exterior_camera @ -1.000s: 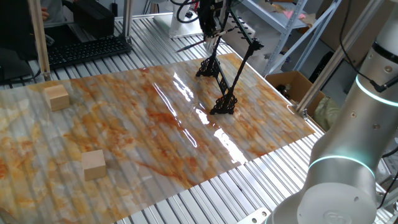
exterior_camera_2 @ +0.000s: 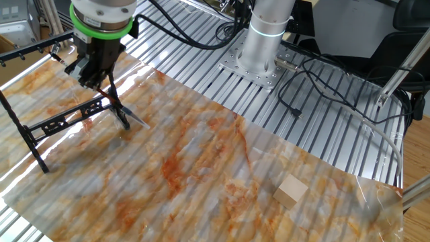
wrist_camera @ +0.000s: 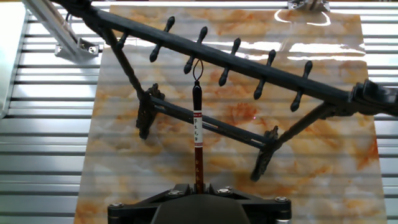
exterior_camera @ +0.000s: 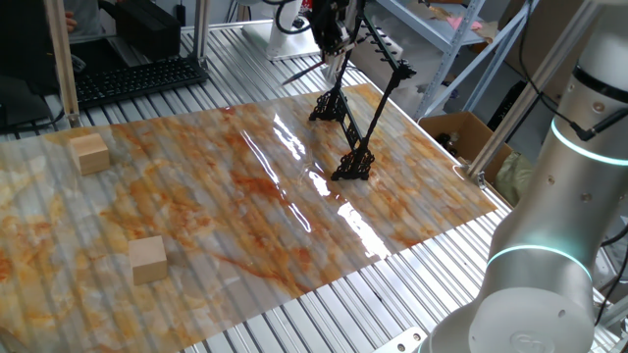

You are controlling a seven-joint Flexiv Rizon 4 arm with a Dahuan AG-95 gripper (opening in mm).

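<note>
A calligraphy brush (wrist_camera: pixel 198 130) with a reddish-brown handle, a white label and a thin cord loop (wrist_camera: pixel 198 70) at its end is in my gripper, which is shut on it. The black rack (wrist_camera: pixel 231 61) stands ahead, with several pegs along its top bar. In the wrist view the loop overlaps the lower end of the second peg (wrist_camera: pixel 189 63) from the left; whether it is around the peg I cannot tell. From the side, the brush's pale tip (exterior_camera_2: pixel 139 119) points away from the rack, slanting down. The fingertips are partly hidden in both exterior views.
Two wooden blocks, a near one (exterior_camera: pixel 148 260) and a far one (exterior_camera: pixel 89 154), lie on the marble-patterned sheet (exterior_camera: pixel 226 196), well away from the rack. A keyboard (exterior_camera: pixel 137 82) sits at the back left. The sheet's middle is clear.
The arm's large links at the right have swung slightly left in exterior view 1. My gripper and the brush have shifted only a little beside the rack; the rack and blocks stay put.
</note>
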